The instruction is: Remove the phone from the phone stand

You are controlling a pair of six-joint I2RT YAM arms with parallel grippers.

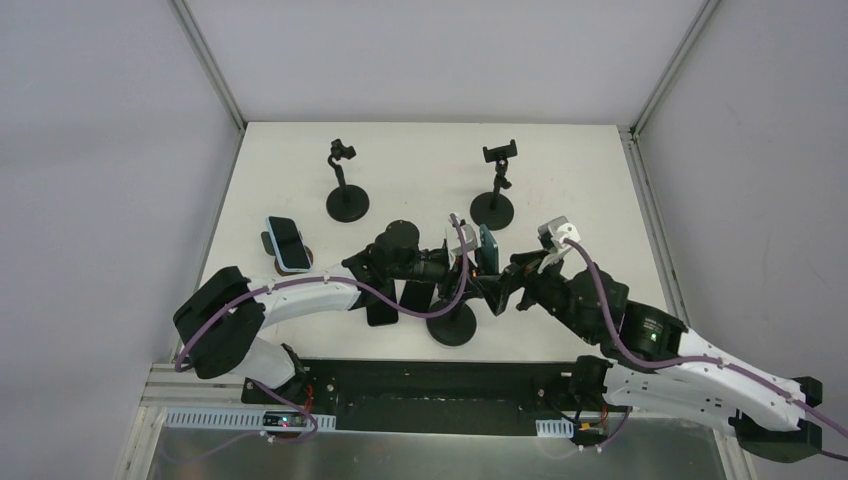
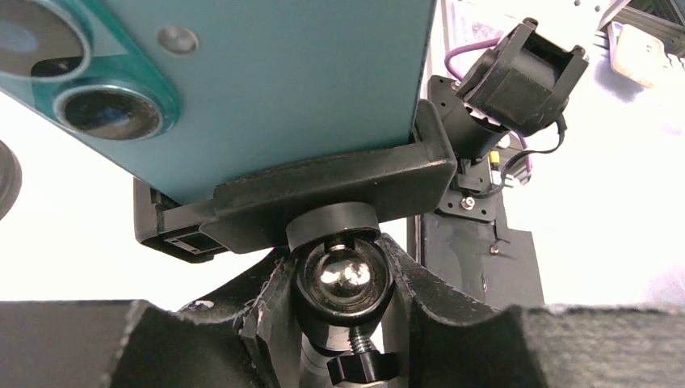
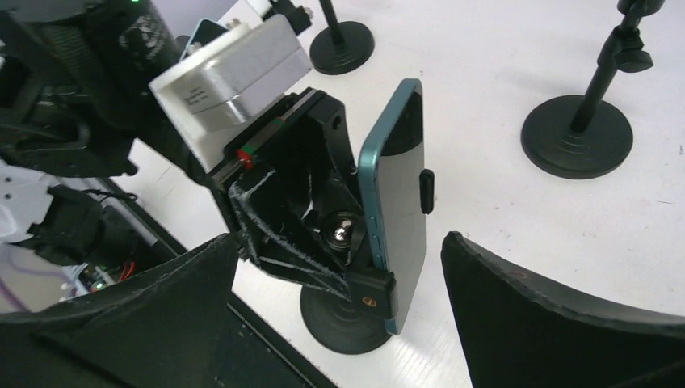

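Observation:
The teal phone (image 3: 404, 186) stands on edge in the clamp of a black phone stand (image 2: 331, 194). Its back with camera lenses (image 2: 283, 73) fills the upper left wrist view. My left gripper is shut on the stand's ball joint, just beneath the clamp. The stand's round base (image 3: 346, 323) rests on the table. My right gripper is open, its fingers (image 3: 557, 323) wide apart, a little short of the phone and not touching it in the right wrist view. From above, the phone (image 1: 488, 250) shows between the two grippers.
Two empty black stands (image 1: 347, 203) are at the back of the table. At the left another phone (image 1: 288, 243) leans on a holder. Dark flat phones (image 1: 381, 308) lie near the left arm. The table's right side is clear.

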